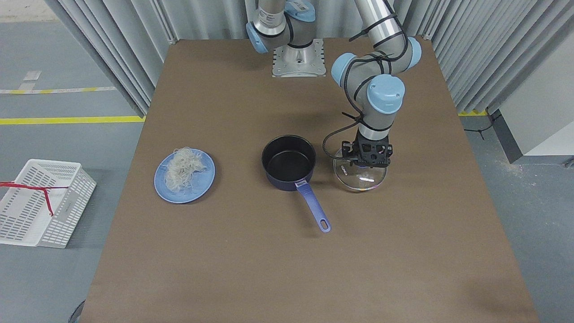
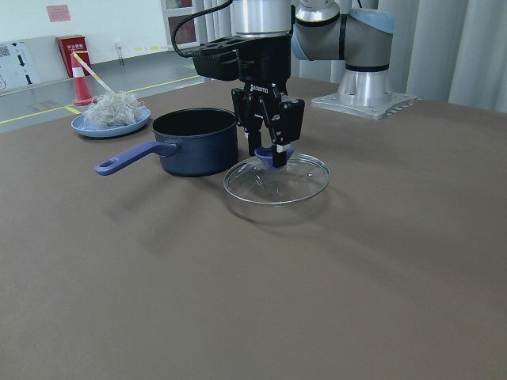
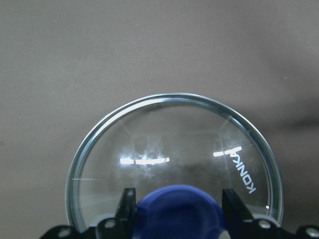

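Observation:
My gripper [image 2: 269,138] is shut on the blue knob [image 3: 178,214] of a clear glass lid [image 1: 359,180], which is held low over the table just right of a dark blue saucepan [image 1: 288,159] in the front view. The saucepan's blue handle [image 2: 127,158] points toward the viewer in that view. In the wrist view the lid fills the lower middle, with "KONKA" printed on it. Whether the lid touches the table is hard to tell.
A blue plate [image 1: 199,189] with white shredded stuff [image 1: 183,168] lies left of the saucepan on the table. The robot's base [image 2: 366,101] stands at the back. The table's front and right are clear. A white basket [image 1: 45,215] is on the floor.

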